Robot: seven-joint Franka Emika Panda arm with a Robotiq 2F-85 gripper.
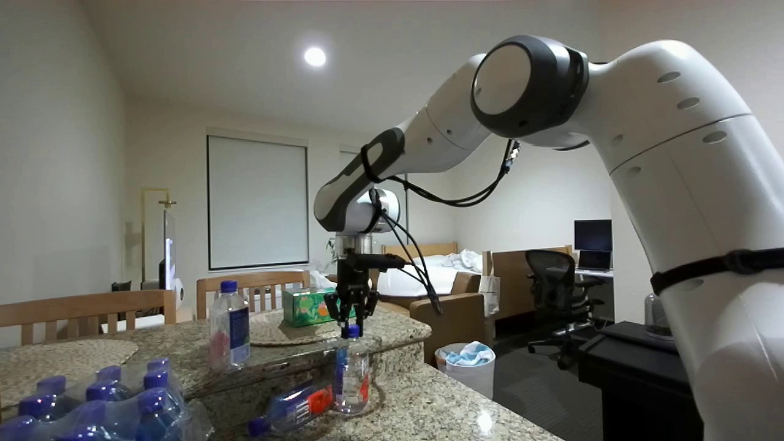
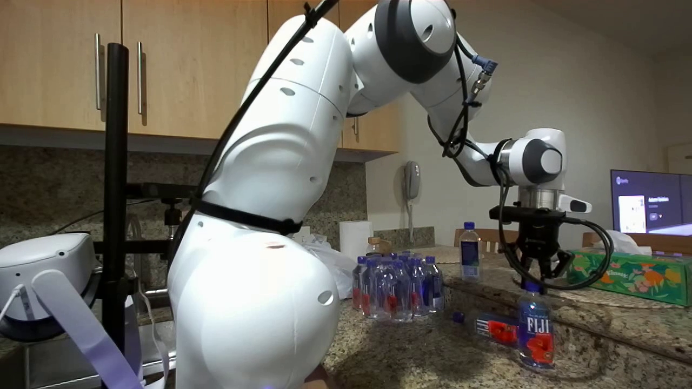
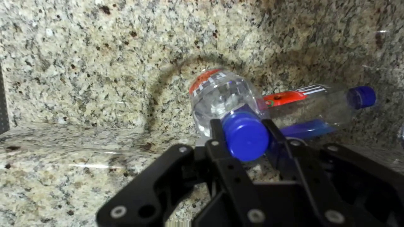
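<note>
A clear water bottle (image 2: 536, 330) with a blue cap (image 3: 248, 138) and a red flower label stands upright on the lower granite counter, close to the raised ledge. From above, my gripper is shut on its cap, one finger on either side. The bottle's base appears to rest on the counter. Right beside it, a second bottle (image 1: 301, 407) of the same kind lies on its side, its cap (image 3: 361, 97) pointing away from the upright one.
A shrink-wrapped pack of bottles (image 2: 392, 288) stands further along the counter. On the raised ledge are another upright bottle (image 1: 229, 327) and a green tissue box (image 2: 632, 275). The granite ledge (image 1: 294, 360) rises behind the gripped bottle. Bare counter (image 1: 441, 411) lies in front.
</note>
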